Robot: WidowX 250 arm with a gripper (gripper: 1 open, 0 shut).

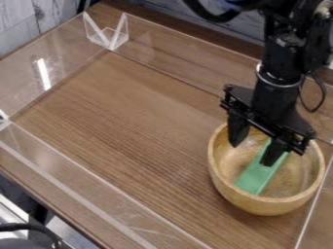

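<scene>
My black gripper [267,136] reaches down from the top right into a tan bowl [237,200] at the lower right. A green oblong object [260,177] lies slanted in the bowl, its upper end between or just under the fingers. From this view I cannot tell for sure whether the fingers grip it.
A clear plastic corner piece stands at the back left. The wooden tabletop [111,126] is clear across the middle and left. Dark cables lie at the lower left edge.
</scene>
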